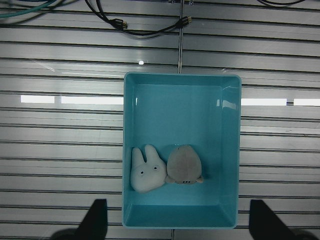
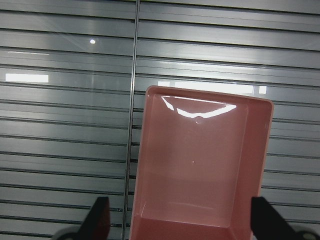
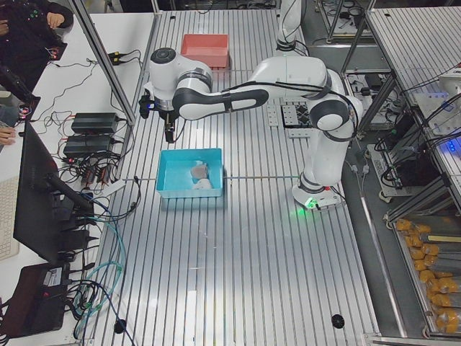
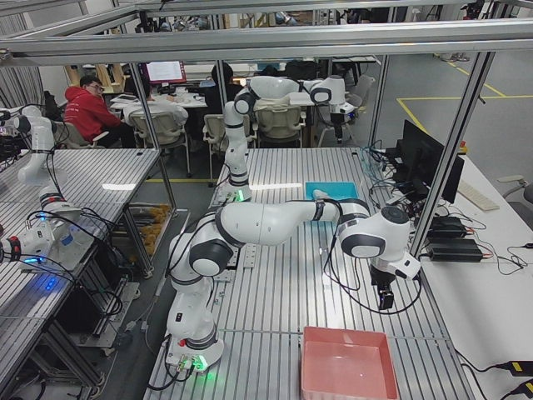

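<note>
A blue bin (image 3: 173, 173) (image 1: 181, 110) holds a white plush rabbit-like toy (image 1: 148, 174) and a grey plush toy (image 1: 183, 164), side by side. My left gripper (image 3: 170, 130) is above it, open, with nothing between its fingers. An empty pink bin (image 4: 348, 362) (image 2: 195, 165) lies below my right gripper (image 4: 385, 296), which is also open and empty in the right wrist view.
The slatted metal table (image 3: 245, 259) is largely clear around both bins. Monitors (image 3: 39, 194), cables and power units line one long side. Metal frame posts stand at the table's edges.
</note>
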